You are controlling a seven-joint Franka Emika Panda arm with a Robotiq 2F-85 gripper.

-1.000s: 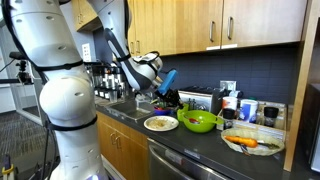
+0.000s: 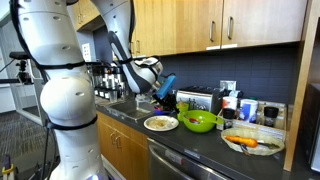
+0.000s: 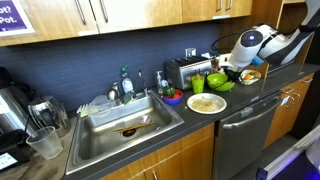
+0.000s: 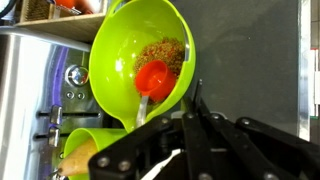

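A green bowl [image 4: 118,58] with brown crumbly contents fills the upper left of the wrist view; it is also the green bowl [image 2: 203,124] on the counter in exterior view 1. A red scoop [image 4: 155,78] lies in it, its pale handle reaching towards the near rim. Just right of that rim, my gripper has its dark fingers drawn together, apart from the scoop's handle. What lies between the fingertips is too small and dark to make out. In exterior view 1 my gripper [image 2: 169,101] hangs above the counter, near the plate and bowl.
A green cup [image 4: 88,148] stands beside the bowl. A pale plate [image 2: 161,124] with food sits towards the counter's front edge. At the right is a basket with a carrot [image 2: 243,140]; a toaster [image 3: 186,72] is at the back. Dark counter is bare right of the bowl.
The arm has shifted only slightly near the wrist. The bowl and plate stay where they were.
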